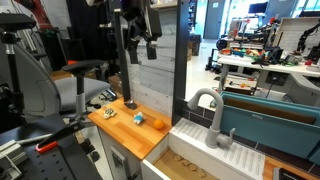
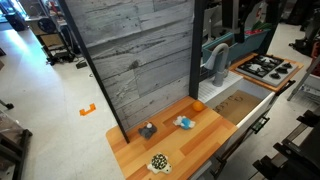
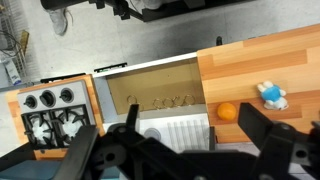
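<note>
My gripper [image 1: 143, 52] hangs high above the wooden counter, its two fingers apart and nothing between them. In the wrist view the dark gripper looks straight down, with its fingers spread to either side. An orange ball-like fruit [image 3: 227, 111] rests on the wooden counter [image 3: 240, 68], beside a small blue and white toy [image 3: 272, 95]. Both the orange fruit [image 2: 198, 106] and the toy [image 2: 184, 122] lie well below the gripper, untouched. A sink basin sits beside the counter; several small gold-coloured things lie in it.
A grey faucet [image 1: 212, 108] rises behind the sink basin. The stove [image 3: 58, 118] is at the far end. A dark object [image 2: 148, 130] and a round patterned item [image 2: 159, 163] occupy the counter's other end. A tall grey panel [image 1: 152, 75] stands behind.
</note>
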